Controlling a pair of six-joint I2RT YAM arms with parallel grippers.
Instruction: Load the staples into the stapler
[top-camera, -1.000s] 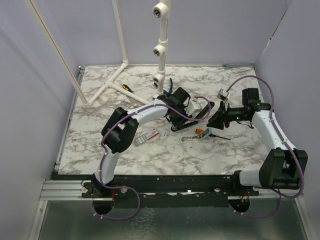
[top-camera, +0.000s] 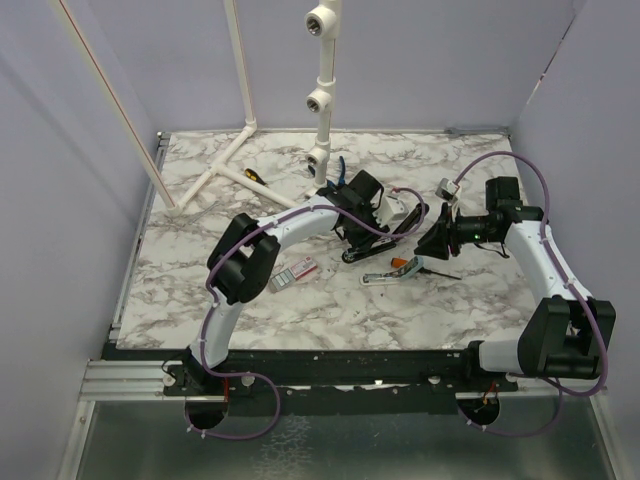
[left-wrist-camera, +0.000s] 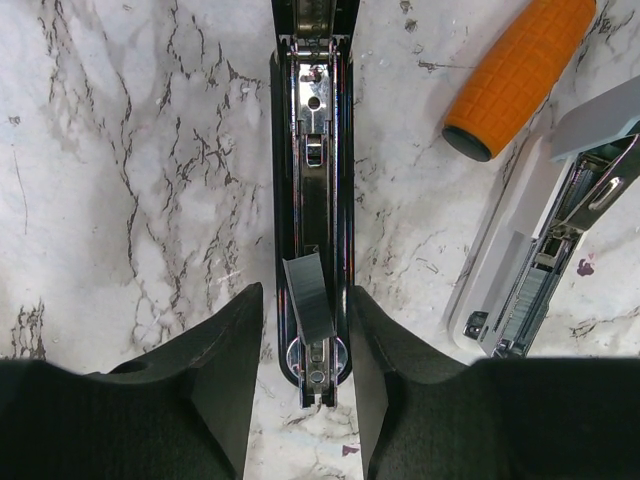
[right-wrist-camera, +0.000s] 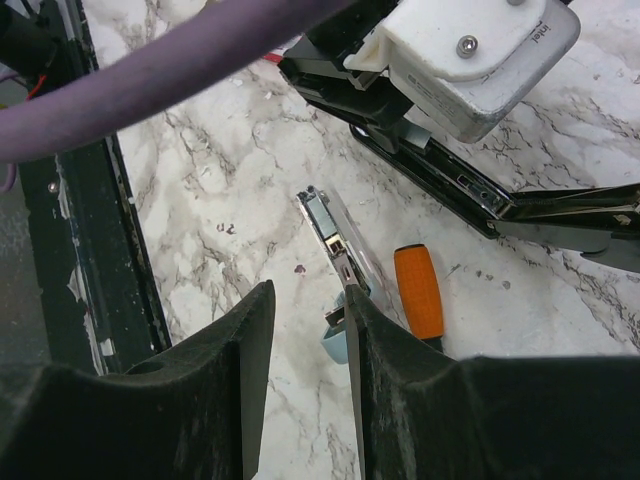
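Observation:
The long black stapler lies opened out on the table, its metal magazine exposed. A grey strip of staples rests askew over the front part of that magazine, not lined up with the channel. My left gripper is open above it, a fingertip to either side and the strip not clamped. In the top view the left arm's wrist hides much of this stapler. My right gripper hangs open and empty near a smaller light-coloured stapler, which is also opened out.
An orange-handled screwdriver lies between the two staplers. A staple box sits left of them. Behind the left wrist stand blue-handled pliers and a white pipe frame. The front right tabletop is free.
The left gripper has shifted slightly toward the black stapler's hinge. The strip still lies askew on the magazine. The right arm has barely moved.

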